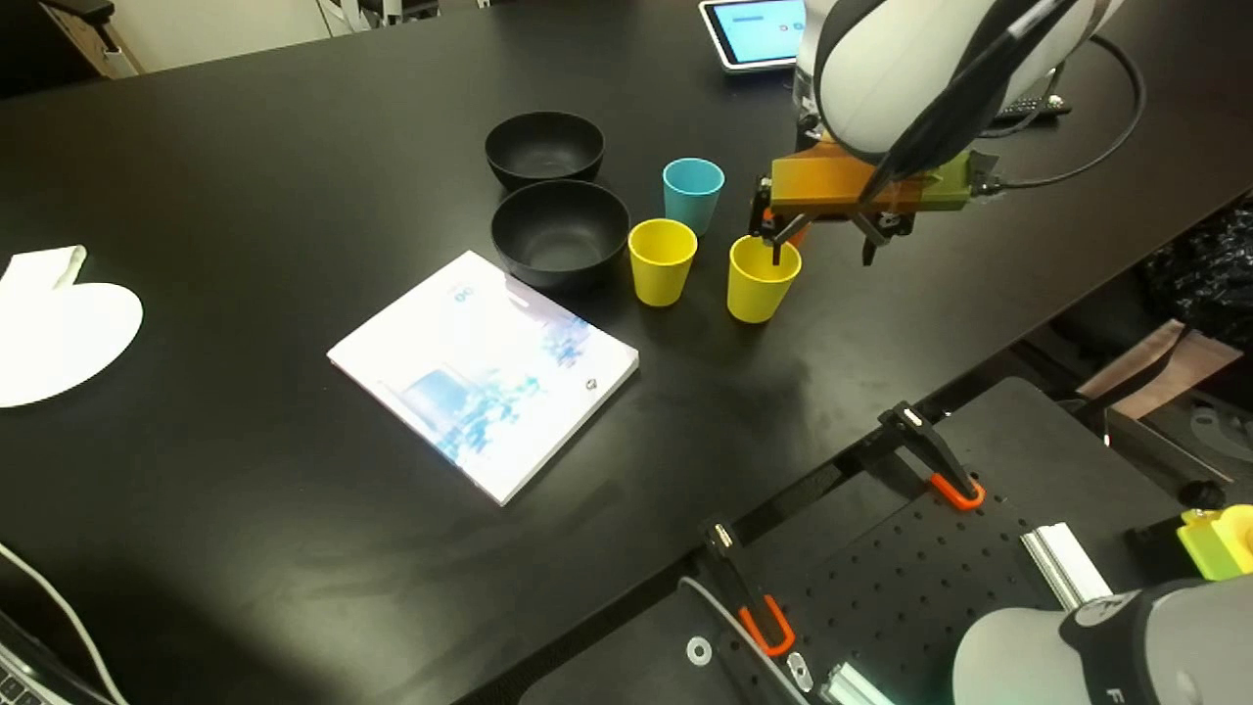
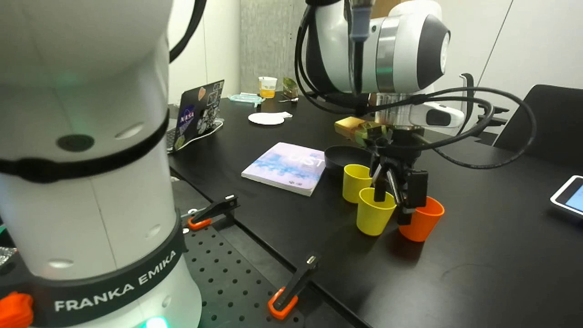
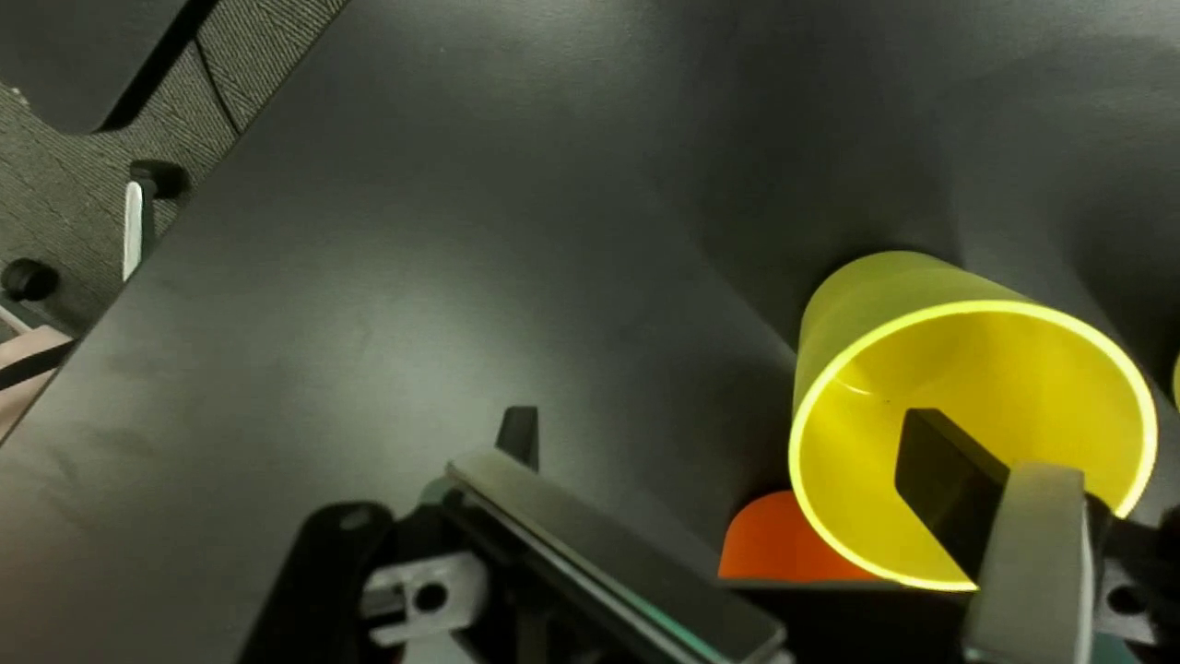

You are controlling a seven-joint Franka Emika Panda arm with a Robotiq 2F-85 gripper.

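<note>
My gripper is open, its fingers wide apart. In the wrist view one fingertip (image 3: 940, 470) overlaps the mouth of a yellow cup (image 3: 874, 315), while the other finger stands over bare table to the left. Whether that tip is inside the cup or only above it, I cannot tell for sure. The yellow cup (image 1: 758, 290) stands upright, just in front of an orange cup (image 2: 418, 224) that my gripper largely hides in exterior view 1. A second yellow cup (image 1: 661, 268) and a blue cup (image 1: 693, 200) stand to the left.
Two black bowls (image 1: 558, 241) are left of the cups, close behind a white book (image 1: 487, 364). Clamps (image 1: 928, 446) sit along the table's near edge. A tablet (image 1: 758, 33) stands at the back. Table right of the cups is clear.
</note>
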